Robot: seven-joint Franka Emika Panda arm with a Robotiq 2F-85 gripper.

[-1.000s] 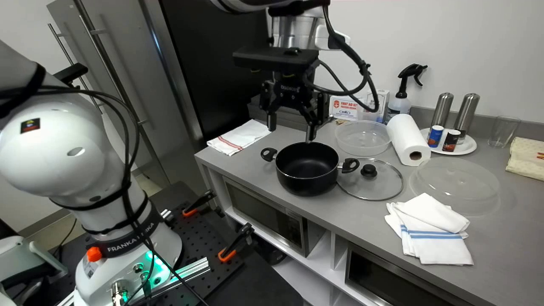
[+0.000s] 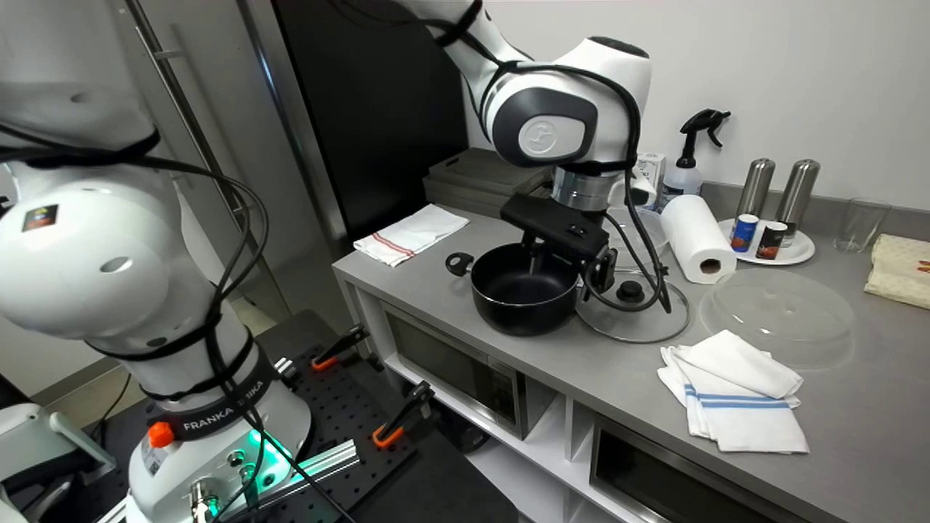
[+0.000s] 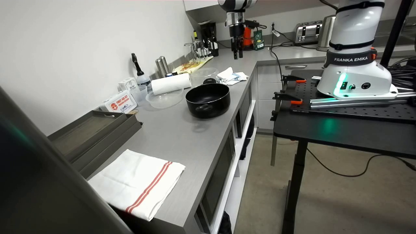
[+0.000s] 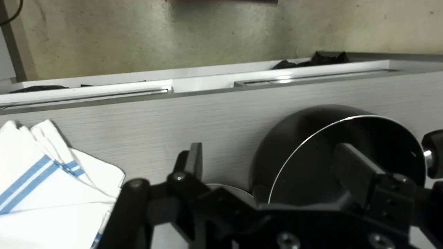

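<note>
A black two-handled pot [image 2: 525, 305] stands uncovered on the grey counter; its interior looks empty where visible. Its glass lid [image 2: 641, 327] lies flat just beside it, partly behind the arm's cable. My gripper [image 2: 567, 277] is open near the pot's lid-side handle, which the arm mostly covers in exterior view 1. From the wrist, one of the fingers [image 4: 359, 164] overlaps the pot's interior [image 4: 307, 170] and the other appears over bare counter. The pot's rim shows between them. Exterior view 2 has the gripper [image 3: 237, 56] beyond the pot [image 3: 208, 100], its height hard to judge.
A blue-striped towel [image 2: 732, 396] lies past the lid, a red-striped one [image 3: 144, 181] at the opposite end. Along the wall are grey trays [image 3: 97, 132], a paper towel roll [image 2: 697, 240] and a spray bottle [image 2: 684, 174]. Bare counter [image 3: 175, 136] lies between the red-striped towel and pot.
From above the pot's far side, my gripper has moved right and lower, toward the lid-side handle, and turned. It is still open. The pot, lid and towels have not moved.
</note>
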